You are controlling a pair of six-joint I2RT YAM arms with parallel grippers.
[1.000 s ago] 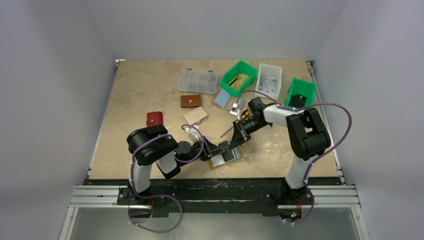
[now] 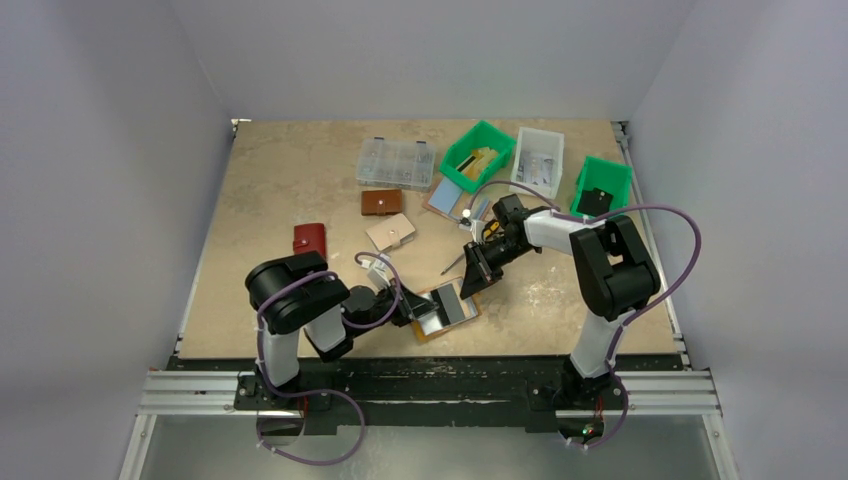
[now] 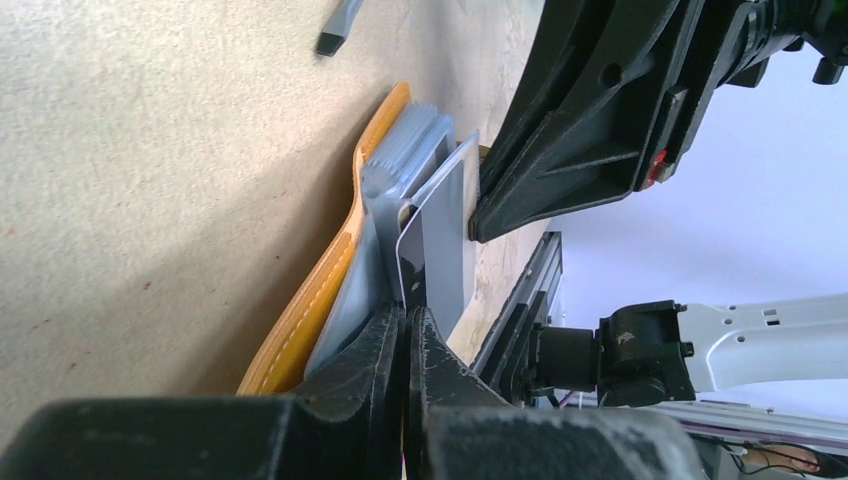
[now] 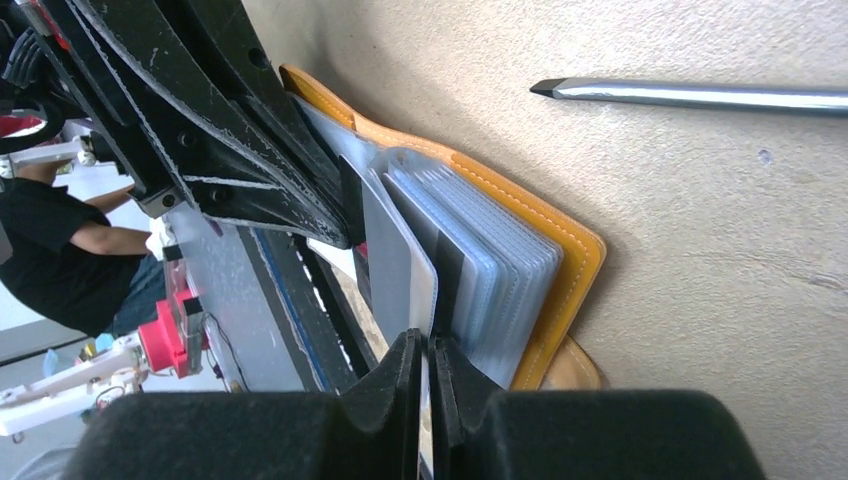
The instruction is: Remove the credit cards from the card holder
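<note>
The open card holder (image 2: 430,334) has an orange-tan cover and several clear sleeves (image 4: 500,270). My left gripper is shut at the edge of a grey card with a dark stripe (image 3: 412,255), which stands up out of the sleeves; how much of it the fingers cover is hidden. From the other side my right gripper is shut on the outer edge of a thin raised sleeve page (image 4: 395,250). In the top view both grippers meet over the holder close to the table's front edge.
A screwdriver (image 4: 690,95) lies just behind the holder. Farther back are a beige wallet (image 2: 391,233), a brown wallet (image 2: 381,202) and a red wallet (image 2: 310,240). Green bins (image 2: 485,137) and a clear organizer (image 2: 396,163) line the rear. Table at far left is bare.
Both arms moved only slightly.
</note>
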